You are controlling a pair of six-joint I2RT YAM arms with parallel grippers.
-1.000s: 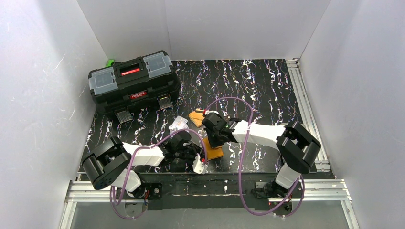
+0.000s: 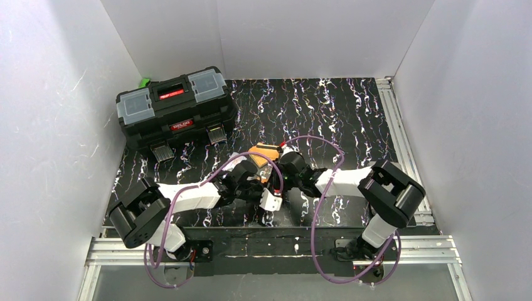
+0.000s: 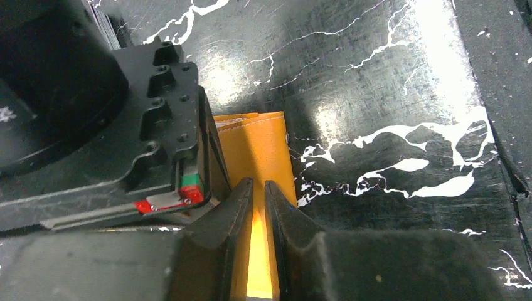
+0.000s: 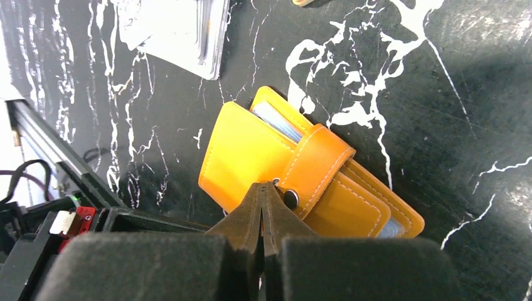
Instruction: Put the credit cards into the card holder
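The orange leather card holder (image 4: 248, 150) lies on the dark marbled table, its strap (image 4: 320, 160) folded across it. Pale card edges (image 4: 279, 122) peek out between its layers. Two snap parts (image 4: 290, 199) show by the strap's lower end. My right gripper is shut over that spot, with nothing visible between its fingers. In the left wrist view my left gripper is closed on part of the orange holder (image 3: 266, 141), leaving a narrow orange strip between the fingertips. From above, both arms cover most of the holder.
A clear plastic item (image 4: 197, 37) lies behind the holder. Farther back sits another orange item (image 2: 263, 153) with a dark bar across it. A black toolbox (image 2: 175, 110) fills the back left. The table's back right is bare.
My two grippers have come closer together. The right wrist has shifted right and tilted, and the left has edged right. The holder, partly visible from above before, is now mostly covered.
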